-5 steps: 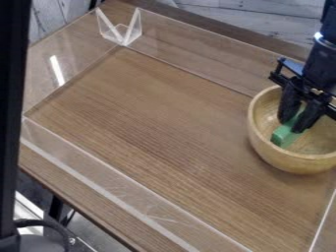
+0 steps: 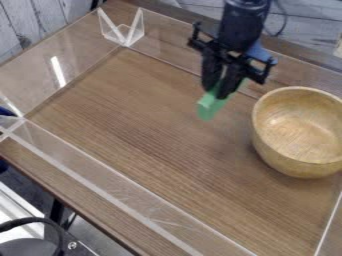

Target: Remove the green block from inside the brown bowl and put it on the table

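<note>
The green block (image 2: 209, 105) hangs below my gripper (image 2: 214, 84), which is shut on its upper end. Slightly blurred, the block is left of the brown bowl (image 2: 274, 149) and outside it, over the bare wooden table (image 2: 147, 125). How high it is above the wood I cannot tell. The bowl stands at the right side, and its inside looks empty.
A clear V-shaped plastic piece (image 2: 122, 27) stands at the back left. Clear raised edging runs along the table's borders. Dark cables and a black device (image 2: 30, 238) lie off the front-left corner. The table's middle and front are clear.
My gripper has moved left, out of the bowl, with the green block in it. The block was inside the bowl about a second ago. The bowl stays in place.
</note>
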